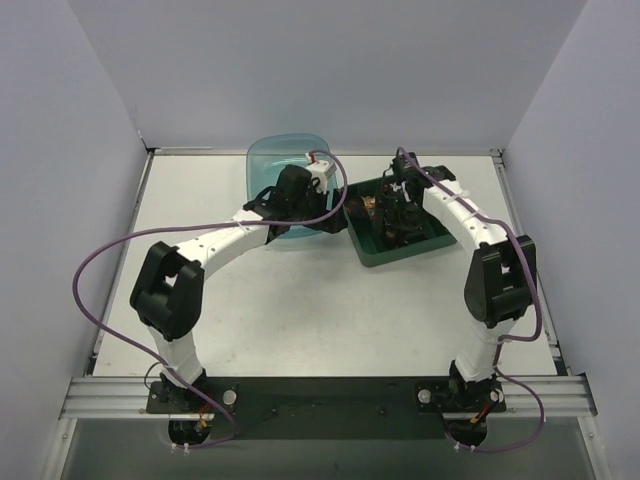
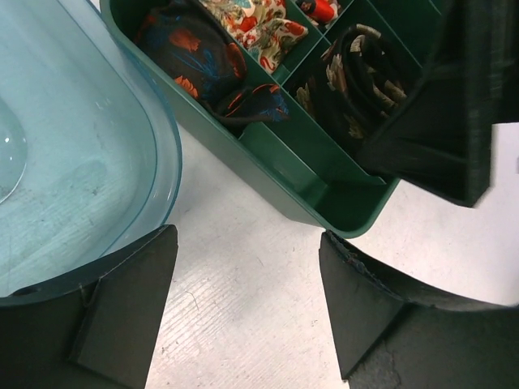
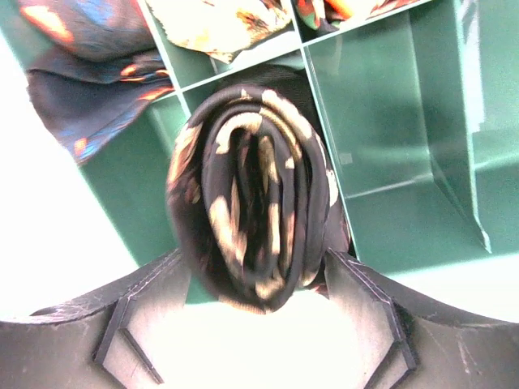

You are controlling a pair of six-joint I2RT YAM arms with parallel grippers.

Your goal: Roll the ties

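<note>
A black tie with cream leaf print (image 3: 268,194) lies coiled in a compartment of the green divided box (image 1: 375,257). My right gripper is over that compartment, its fingers (image 3: 154,288) apart on either side of the roll's near end; whether they touch it is unclear. A dark tie with orange and blue flowers (image 2: 190,53) lies bundled in the box, one end spilling toward the wall. Beside it is a cream floral tie (image 2: 263,28). My left gripper stands open and empty, near the box's front left corner.
A clear blue tub (image 1: 285,145) stands left of the box, close to its wall. A red roll (image 2: 320,10) occupies another compartment. Some right-hand compartments (image 3: 373,105) are empty. The front of the white table (image 1: 310,310) is clear.
</note>
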